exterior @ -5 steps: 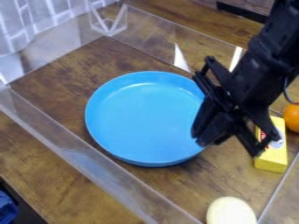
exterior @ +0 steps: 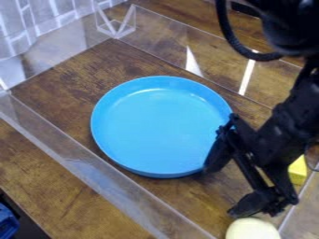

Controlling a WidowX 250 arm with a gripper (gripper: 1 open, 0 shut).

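Observation:
My black gripper [exterior: 240, 172] is low at the right of the blue plate [exterior: 152, 123], open, its fingers spread over the wooden floor between the plate and a pale egg-shaped object [exterior: 255, 230] at the bottom edge. A yellow item [exterior: 298, 170] shows only partly behind the gripper at the right.
Clear walls [exterior: 50, 145] border the wooden workspace. Bare wood lies left of the plate and at the back left. A blue object [exterior: 6, 224] sits outside at the bottom left corner.
My gripper has moved down and rightward toward the pale egg-shaped object, now covering most of the yellow item and hiding the orange object that showed at the right.

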